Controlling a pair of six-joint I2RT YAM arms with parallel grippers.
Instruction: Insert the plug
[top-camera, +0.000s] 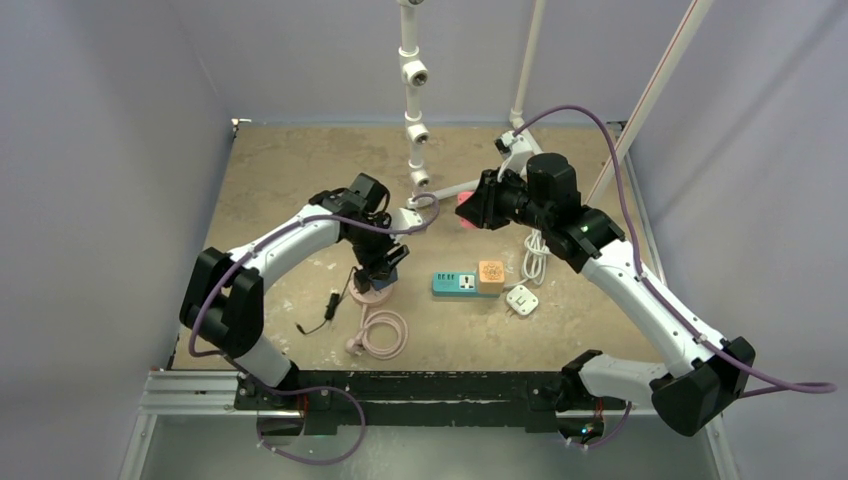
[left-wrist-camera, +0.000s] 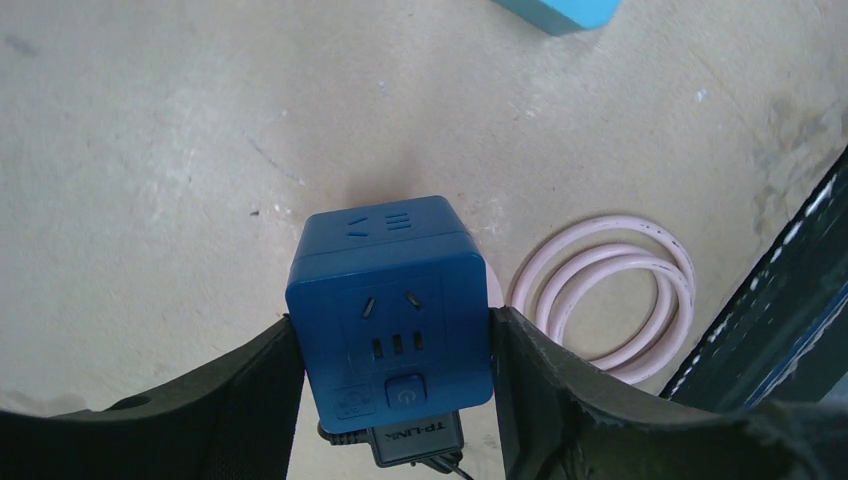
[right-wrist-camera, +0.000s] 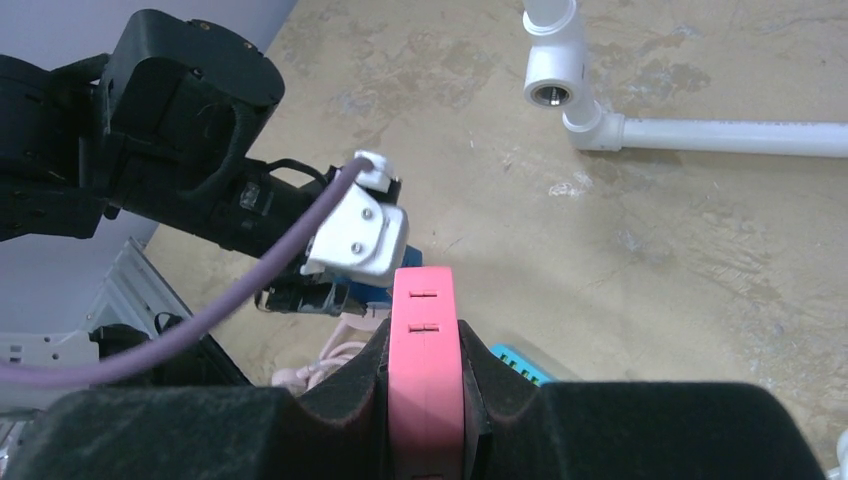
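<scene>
A blue cube socket (left-wrist-camera: 390, 280) sits between the fingers of my left gripper, which grips its sides, above a pink round strip (top-camera: 365, 296) with a coiled cable (left-wrist-camera: 620, 225). A black TP-LINK adapter (left-wrist-camera: 415, 440) with a wire is at the cube's lower side. My right gripper is shut on a pink plug-like block (right-wrist-camera: 425, 390), held up over the table, right of my left arm. Nothing is plugged into the teal strip's visible socket.
A teal power strip (top-camera: 452, 284) with an orange cube (top-camera: 490, 277), a white adapter (top-camera: 521, 300) and a white cable coil (top-camera: 535, 258) lie at centre right. White pipes (top-camera: 450, 190) stand at the back. The back-left table is clear.
</scene>
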